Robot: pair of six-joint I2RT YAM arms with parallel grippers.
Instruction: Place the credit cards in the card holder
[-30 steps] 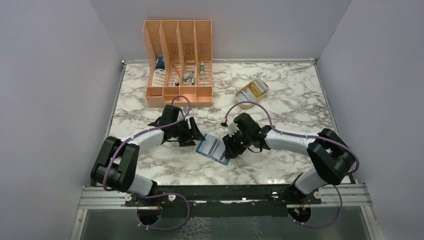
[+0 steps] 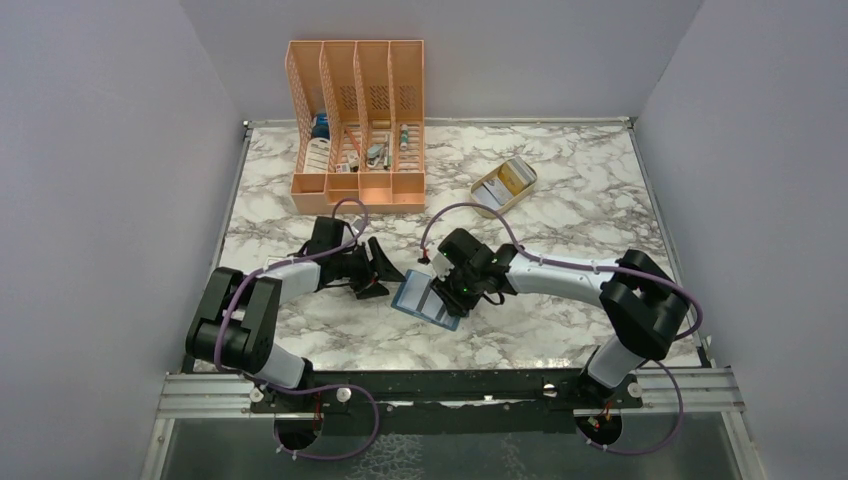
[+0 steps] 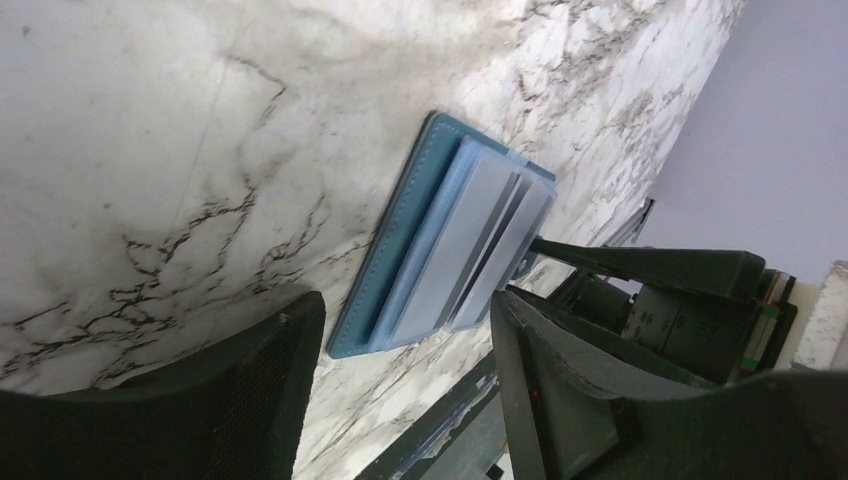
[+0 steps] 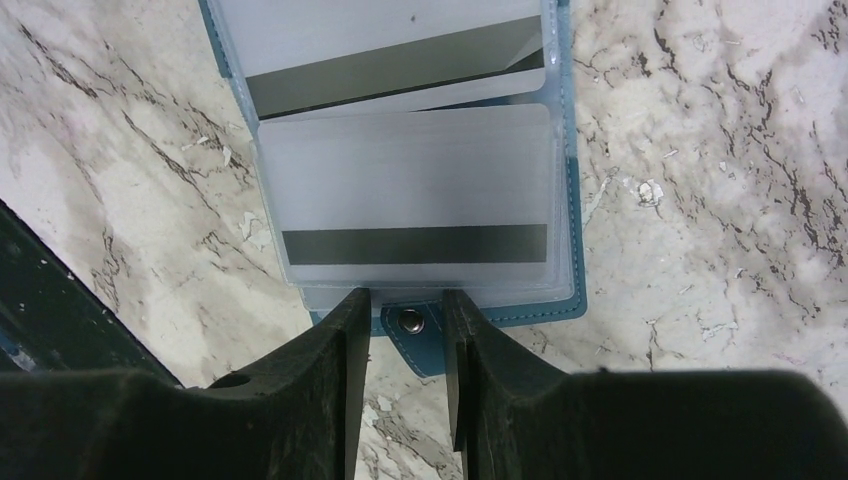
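The blue card holder (image 2: 405, 303) lies flat and unfolded on the marble table, with its clear sleeves upward. Two cards with dark stripes show in the right wrist view: an upper card (image 4: 390, 35) set slightly askew and a lower card (image 4: 410, 170) in its sleeve. My right gripper stands open at the holder's near edge, its fingers on either side of the snap tab (image 4: 425, 350). Open too, my left gripper has its tips by the holder's opposite end, with nothing held between them. From above, the right gripper covers part of the holder.
A tray (image 2: 533, 190) with several cards sits at the back, right of centre. The orange divided organiser (image 2: 375, 190) with small items stands at the back left. Marble to the right and in front is clear.
My right gripper has moved left and further over the holder. The left gripper has shifted a little, staying beside the holder's left end. The holder lies where it was.
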